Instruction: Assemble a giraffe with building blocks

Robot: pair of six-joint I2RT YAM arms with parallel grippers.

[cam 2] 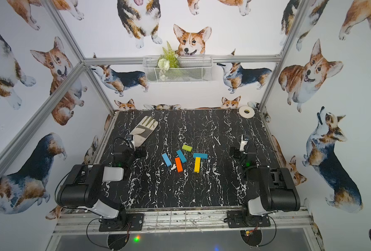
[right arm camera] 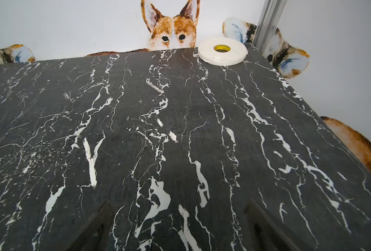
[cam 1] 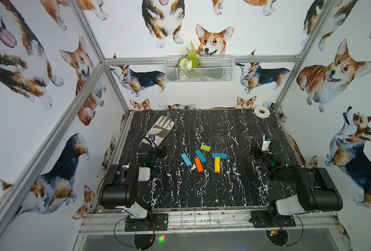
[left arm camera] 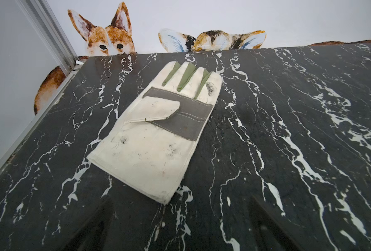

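Observation:
Loose blocks lie mid-table in the top left view: a light blue block [cam 1: 186,159], an orange block [cam 1: 198,164], a darker blue block [cam 1: 200,156], a small green block [cam 1: 205,148], another blue block [cam 1: 219,155] and a yellow block [cam 1: 217,164]. The yellow one's far end is close to that last blue block; whether they touch I cannot tell. Left of the blocks, my left gripper stands open and empty, well apart from them. My right gripper, also open and empty, is off to their right. Neither wrist view includes any block.
A work glove [left arm camera: 156,146] lies flat ahead of my left gripper. At the back right corner rests a white tape roll [right arm camera: 210,57]. A wire basket [cam 1: 219,74] with a plant hangs on the back wall. The front and back middle of the black table [cam 1: 202,188] are clear.

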